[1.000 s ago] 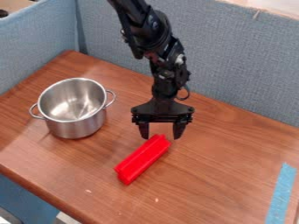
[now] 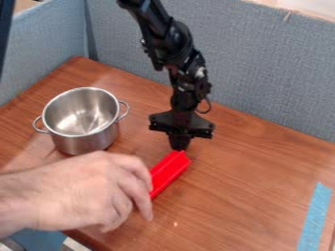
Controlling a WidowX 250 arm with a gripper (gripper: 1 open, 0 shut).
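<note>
My black gripper [image 2: 179,137] hangs over the middle of the wooden table, just beyond the upper end of a red bar [image 2: 170,169]; whether it touches the bar is unclear, as is the state of its fingers. A human hand [image 2: 92,194] reaches in from the lower left, its fingers on the red bar, covering the bar's lower part. A steel pot [image 2: 81,116] with two handles stands at the left.
Grey padded walls [image 2: 249,69] line the back and left. A light blue strip [image 2: 314,218] lies at the right. The wooden table [image 2: 249,176] is clear between bar and strip.
A hand has come in from the lower left onto the red bar, which has shifted slightly. My gripper's fingers look closer together than before.
</note>
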